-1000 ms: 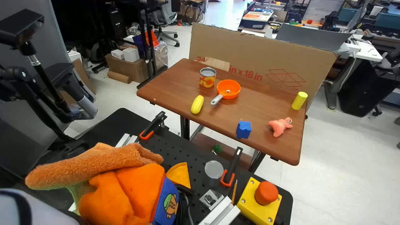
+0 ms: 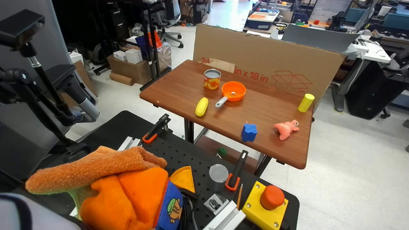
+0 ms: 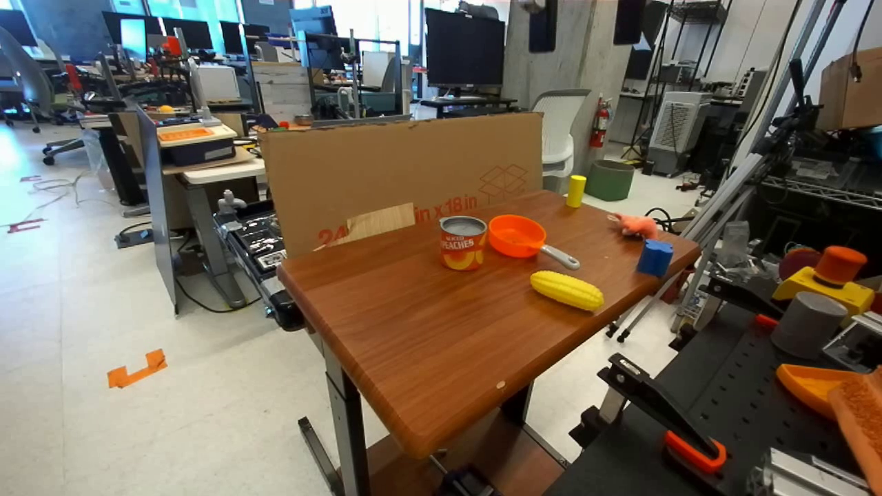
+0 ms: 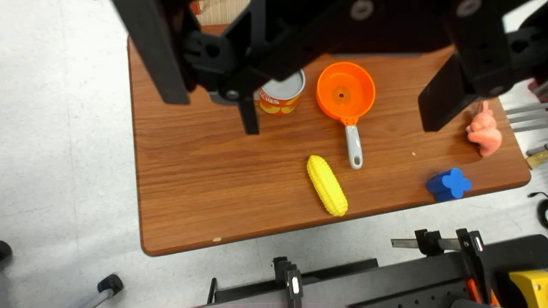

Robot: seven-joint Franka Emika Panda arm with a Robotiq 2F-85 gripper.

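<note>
My gripper spreads wide across the top of the wrist view, open, with no object held between its fingers; it appears above the wooden table (image 4: 195,179). Beneath my gripper, farther down, lies an orange pan (image 4: 362,84) with a grey handle. A peach can (image 4: 282,95) is partly covered by the left finger. Toward the table's near edge rests a yellow corn cob (image 4: 327,185). A blue flower-shaped block (image 4: 448,185) and a pink plush toy (image 4: 484,131) sit at the right. Exterior view 1 also shows a yellow cylinder (image 2: 306,103) standing at the table's right end.
A cardboard panel (image 2: 260,57) stands along the table's back edge. In front, across a gap, a black pegboard bench (image 2: 184,145) carries clamps, an orange cloth (image 2: 119,191) and a yellow box with a red button (image 2: 266,207). The table's left part is bare.
</note>
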